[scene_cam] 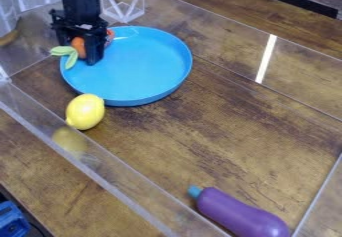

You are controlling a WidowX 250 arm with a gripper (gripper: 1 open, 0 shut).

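Observation:
My black gripper (83, 37) is at the upper left, over the left rim of a blue plate (140, 73). Close by its fingers is an orange item (78, 47) with pale green leaves (62, 52), like a carrot, partly hidden by the gripper. A red piece shows just behind, on the plate's back rim. I cannot tell how far the fingers are parted or whether they grip the orange item.
A yellow lemon (86, 111) lies just below the plate, and a purple eggplant (241, 213) at the bottom right. Clear walls (107, 175) edge the wooden surface. The middle and right of the surface are otherwise free.

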